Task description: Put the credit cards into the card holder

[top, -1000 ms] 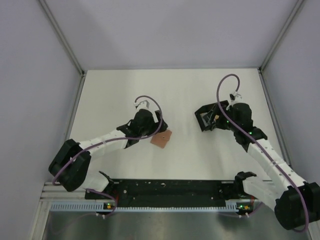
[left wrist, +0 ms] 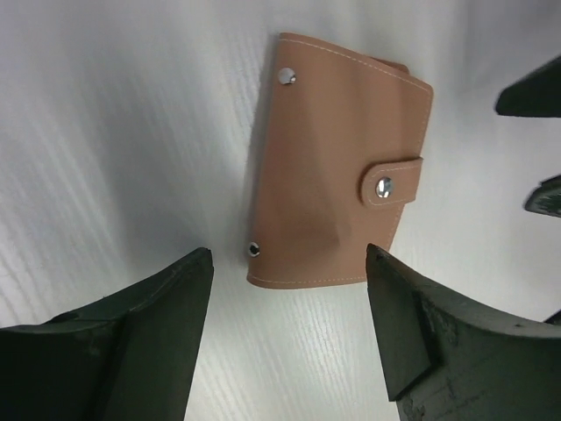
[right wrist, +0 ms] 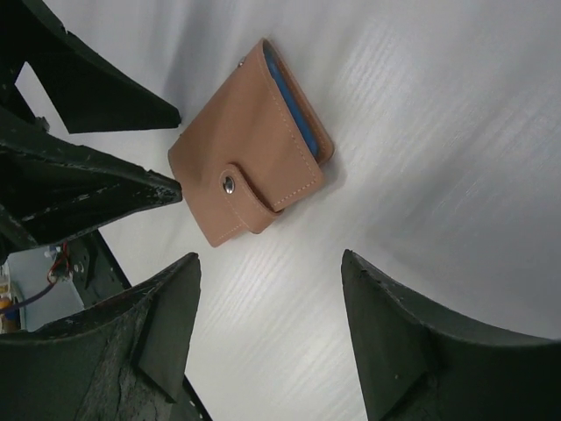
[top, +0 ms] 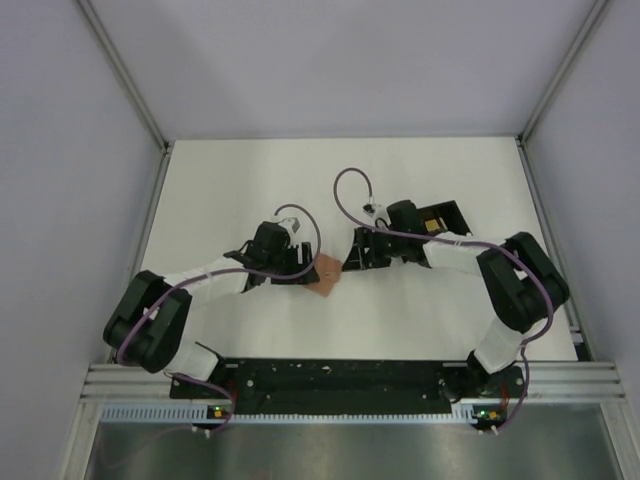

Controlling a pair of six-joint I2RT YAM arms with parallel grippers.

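Note:
The brown card holder lies flat on the white table between the two grippers. Its snap strap is fastened across one side, and a blue edge shows inside its open side. My left gripper is open over the holder's lower end, fingers apart, nothing held. Off the holder's strap side is my right gripper, also open and empty, with its fingers spaced apart. Cards in the dark box are too small to tell clearly in the top view.
A black box with a yellowish item inside stands at the back right, partly behind the right arm. Both grippers are close together around the holder. The table is otherwise bare at the back and in front.
My right gripper has come left from the black box to beside the card holder. The box has stayed where it was. My left gripper has shifted slightly toward the front.

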